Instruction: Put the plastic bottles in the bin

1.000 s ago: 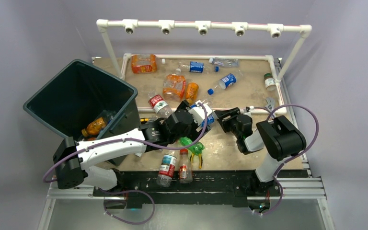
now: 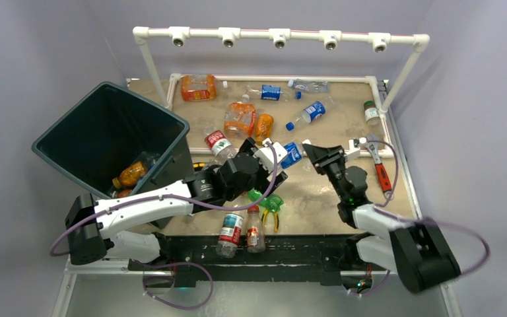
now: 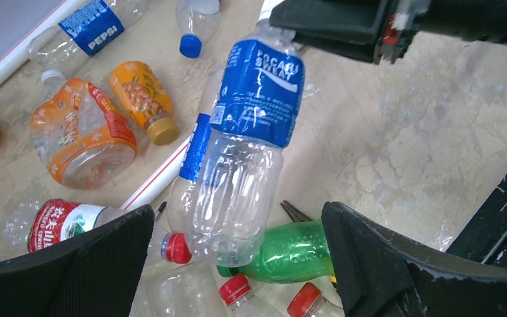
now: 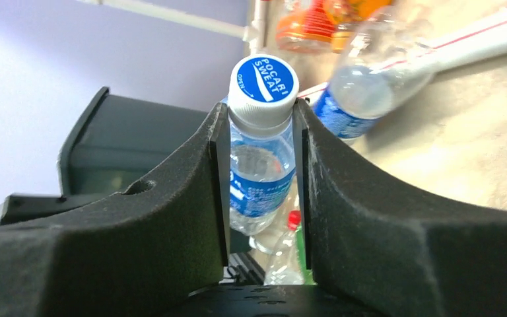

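A Pocari Sweat bottle (image 3: 251, 99) with a blue label hangs at the centre; its white cap (image 4: 263, 89) sits at the fingertips of my right gripper, one finger on each side. My left gripper is open below the bottle's lower end, with no clear grip on it. Other plastic bottles lie on the table: Pepsi (image 2: 270, 92), orange ones (image 2: 199, 87), a green one (image 3: 284, 254), red-capped ones (image 2: 256, 231). The bin (image 2: 72, 139) at the left holds a few bottles.
An adjustable wrench (image 2: 383, 175) lies at the right, a jar (image 2: 371, 112) behind it, pliers (image 2: 270, 221) among the front bottles. A white pipe frame (image 2: 280, 33) spans the back. The middle right of the table is fairly clear.
The right arm has swung toward the front right, its wrist rising, uncovering the wrench. More of the Pocari bottle shows in the top view. The left arm has shifted slightly.
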